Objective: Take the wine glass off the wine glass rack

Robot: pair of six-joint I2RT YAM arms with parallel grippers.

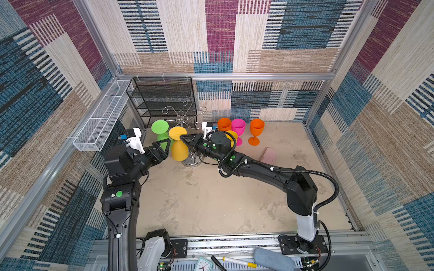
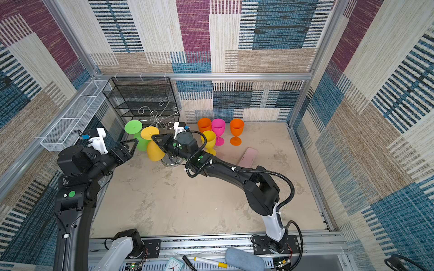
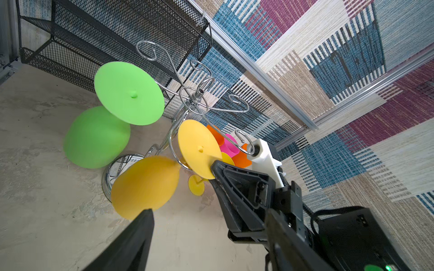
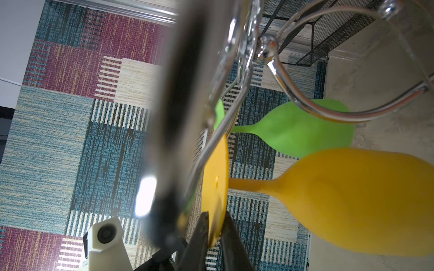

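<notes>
An orange-yellow wine glass (image 1: 179, 151) hangs base-up on the chrome rack (image 1: 182, 118), beside a green one (image 1: 159, 127). My right gripper is at the orange-yellow glass's base (image 3: 199, 146); its fingertips sit on either side of the disc's lower edge, though how firmly they close is unclear. A rack arm crosses close to the right wrist camera, partly hiding the disc. My left gripper (image 1: 163, 143) stands open left of that glass, with nothing between its fingers.
Upright orange (image 1: 256, 128), pink (image 1: 238, 126) and yellow glasses stand at the back right, near a pink flat block (image 1: 269, 155). A black mesh shelf (image 1: 158, 90) is behind the rack; a white wire basket (image 1: 99, 117) hangs at left. The front table is clear.
</notes>
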